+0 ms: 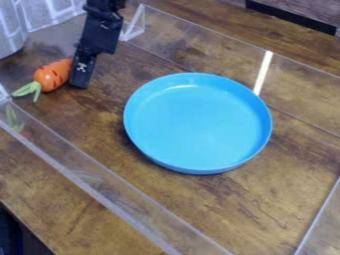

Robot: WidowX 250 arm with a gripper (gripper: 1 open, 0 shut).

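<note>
An orange toy carrot with pale green leaves lies at the left of the wooden table. My black gripper is lowered at the carrot's right end, close against it; whether its fingers hold the carrot or stand apart around it I cannot tell, as the far finger is hidden. A round blue plate rests flat and empty at the centre right.
A clear plastic barrier runs along the near left and the sides of the work area. A white crumpled shape is at the back left corner. Bare wood surrounds the plate.
</note>
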